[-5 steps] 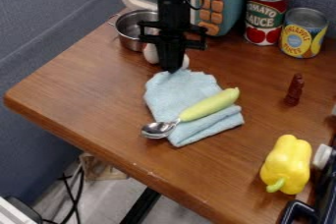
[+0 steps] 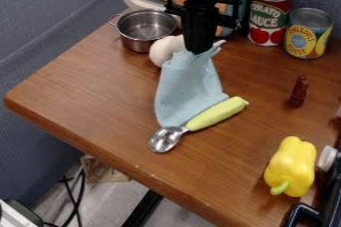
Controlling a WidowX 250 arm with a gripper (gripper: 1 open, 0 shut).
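My black gripper [image 2: 200,42] is at the top centre, shut on a light blue cloth [image 2: 186,92], which hangs upward from the wooden table [image 2: 94,102] in a draped sheet. An ice-cream scoop with a pale yellow handle [image 2: 213,113] and steel head [image 2: 166,139] lies at the cloth's lower end; whether cloth is beneath it is hard to tell. A white round object [image 2: 164,50], perhaps an egg or onion, sits just left of the gripper.
A steel pot [image 2: 144,34], tomato can [image 2: 268,17], yellow can [image 2: 306,39] and toy microwave stand at the back. A small brown bottle [image 2: 300,92] and yellow pepper [image 2: 290,166] are on the right. The left table is clear.
The gripper has risen and moved right, lifting the cloth from lying flat to hanging. The scoop has slid slightly right and down.
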